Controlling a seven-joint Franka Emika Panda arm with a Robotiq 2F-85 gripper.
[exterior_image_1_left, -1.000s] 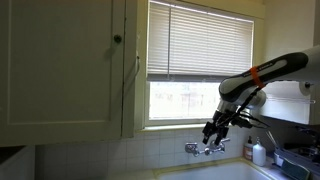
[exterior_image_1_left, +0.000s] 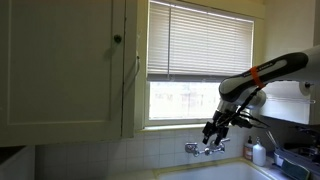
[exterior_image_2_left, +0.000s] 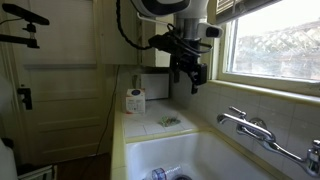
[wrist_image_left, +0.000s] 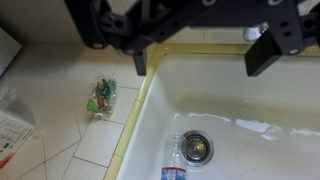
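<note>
High over the white sink (wrist_image_left: 240, 90), my gripper stands open, its two dark fingers wide apart with nothing between them. In the sink a clear plastic bottle (wrist_image_left: 174, 158) lies beside the round drain (wrist_image_left: 197, 148); exterior view 2 shows the same bottle (exterior_image_2_left: 165, 172) at the lower edge. A small clear packet with green and red contents (wrist_image_left: 101, 97) rests on the tiled counter (wrist_image_left: 60, 130) to the left of the sink. The gripper (exterior_image_2_left: 188, 75) touches none of these.
A wall faucet (exterior_image_2_left: 250, 128) juts over the sink on the window side. A white carton (exterior_image_2_left: 135, 101) is on the counter's far part. Soap bottles (exterior_image_1_left: 258, 154) stand at the sink's right end in exterior view 1. Tile around the packet is mostly clear.
</note>
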